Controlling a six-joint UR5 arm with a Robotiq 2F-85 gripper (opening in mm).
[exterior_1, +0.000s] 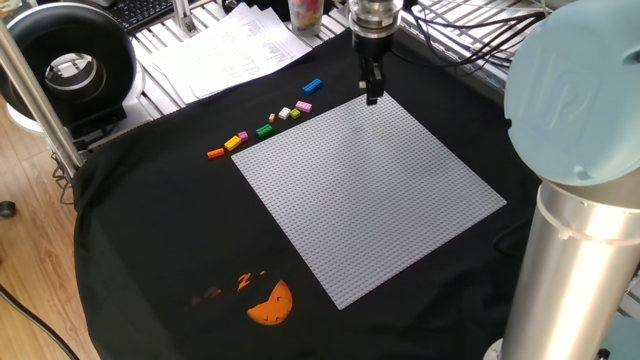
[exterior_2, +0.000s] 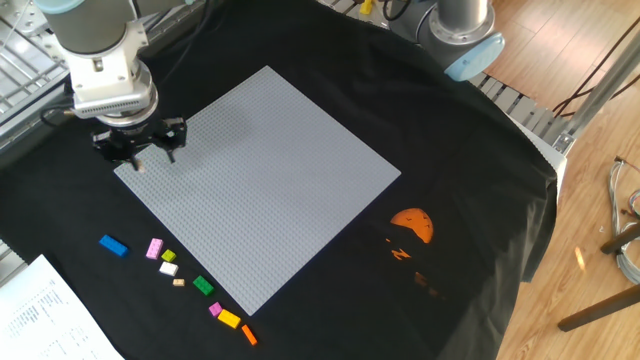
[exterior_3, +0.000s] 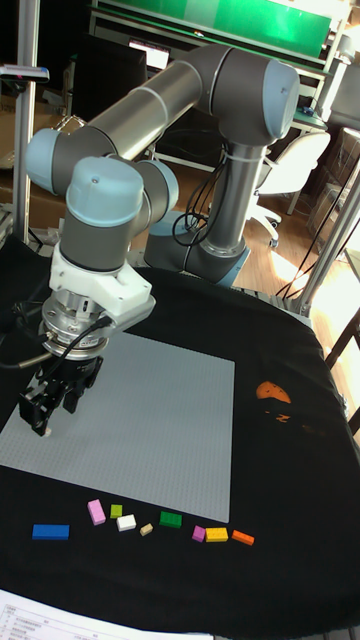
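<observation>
My gripper (exterior_2: 154, 161) hangs over the corner of the grey studded baseplate (exterior_2: 265, 185), fingers pointing down. In exterior view 3 a gap shows between its fingers (exterior_3: 70, 403), so it stands open with a small white brick at one fingertip. One fingertip looks pale. Loose bricks lie in a rough row on the black cloth beside the plate: blue (exterior_2: 114, 245), pink (exterior_2: 154, 248), lime (exterior_2: 169, 256), white (exterior_2: 168, 269), small tan (exterior_2: 178, 282), dark green (exterior_2: 203, 285), magenta (exterior_2: 215, 310), yellow (exterior_2: 229, 319) and orange (exterior_2: 249, 335). The baseplate is bare.
Printed papers (exterior_1: 225, 55) lie past the row of bricks. An orange printed figure (exterior_1: 270, 303) marks the cloth beside the plate. Cables (exterior_1: 480, 45) run behind the gripper. The cloth around the figure is clear.
</observation>
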